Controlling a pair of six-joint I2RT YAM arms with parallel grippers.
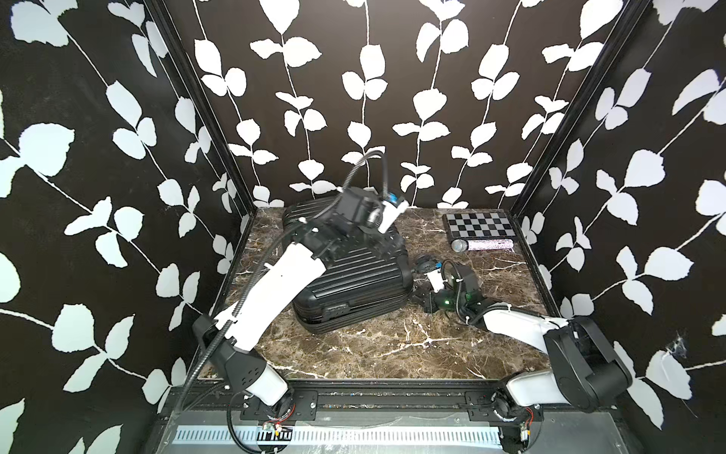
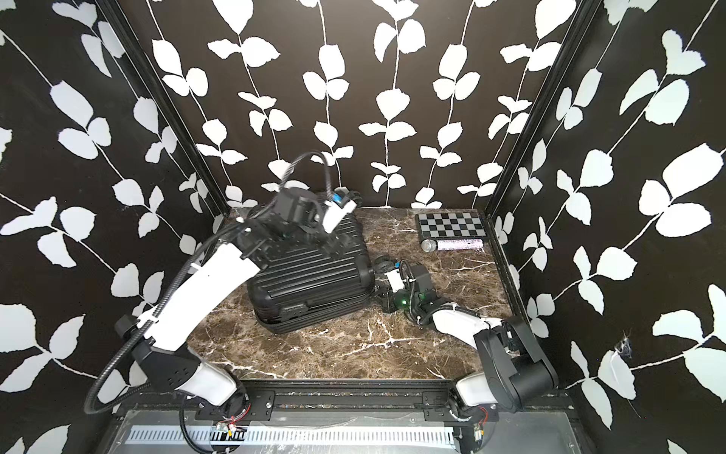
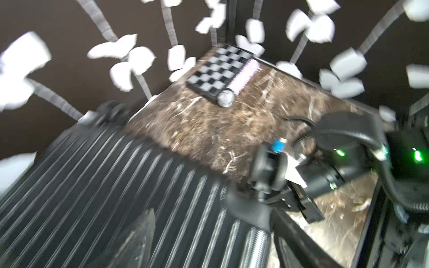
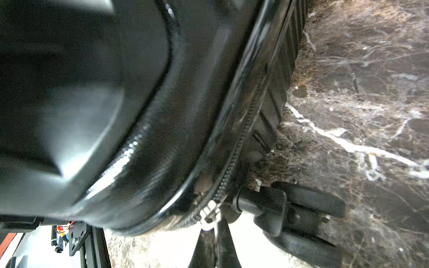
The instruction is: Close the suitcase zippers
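A black ribbed suitcase lies flat on the marble table, left of centre. In the right wrist view, zipper teeth run along its side to a metal zipper slider at the corner. My right gripper is there, fingers shut on the slider's small pull, which mostly hides between the tips. Above the suitcase lid hovers my left gripper, apart from it and blurred. One of its fingers shows over the ribs, and the fingers stand wide with nothing between.
Suitcase wheels stick out close beside my right gripper. A checkered board and a microphone lie at the back right. Bare marble stretches in front of the suitcase. Patterned walls enclose the table.
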